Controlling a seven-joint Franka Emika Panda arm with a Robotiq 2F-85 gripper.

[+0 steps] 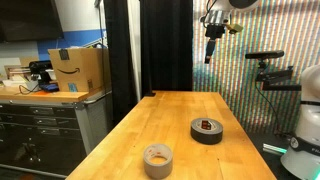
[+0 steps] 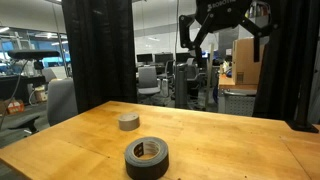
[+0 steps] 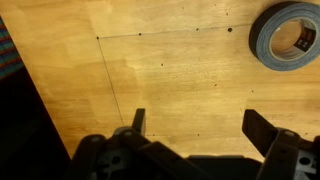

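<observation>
My gripper is open in the wrist view, its two fingers (image 3: 139, 121) wide apart with only bare table seen between them. In exterior view 1 the gripper (image 1: 209, 58) hangs high above the far right part of the table. A dark grey tape roll (image 1: 206, 138) lies flat on the right side; the wrist view has this dark roll (image 3: 266, 48) at its upper right, clear of the fingers. Nearer the camera in exterior view 1 is a smaller, lighter tape roll (image 1: 158, 168), which is out of the wrist view.
Most of the wooden table (image 1: 150, 120) is bare. Black curtains (image 1: 121, 50) hang beside it. A cardboard box (image 1: 77, 68) sits on a workbench to the left, and an office chair (image 2: 62, 97) stands beyond the table.
</observation>
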